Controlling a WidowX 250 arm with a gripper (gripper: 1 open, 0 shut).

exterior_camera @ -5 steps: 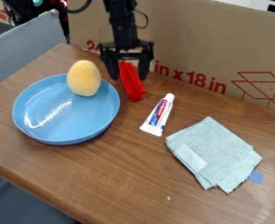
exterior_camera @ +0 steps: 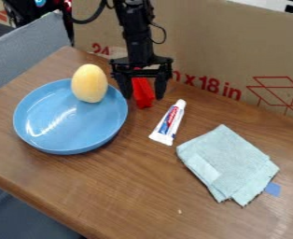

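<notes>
My black gripper (exterior_camera: 142, 84) is open, lowered at the back of the table around a red object (exterior_camera: 143, 93), whose upper part is hidden by it. A yellow egg-shaped object (exterior_camera: 90, 83) rests on the back of the blue plate (exterior_camera: 62, 121) at the left. To the right of the red object lies a white toothpaste tube (exterior_camera: 169, 121), and a folded pale blue cloth (exterior_camera: 229, 162) lies further right.
A cardboard panel (exterior_camera: 236, 56) stands along the back of the wooden table. A grey padded surface (exterior_camera: 22, 56) borders the left side. The front of the table (exterior_camera: 161, 205) is clear.
The gripper has come down and slightly toward the front over the red object, covering more of it. The plate, tube and cloth have not moved.
</notes>
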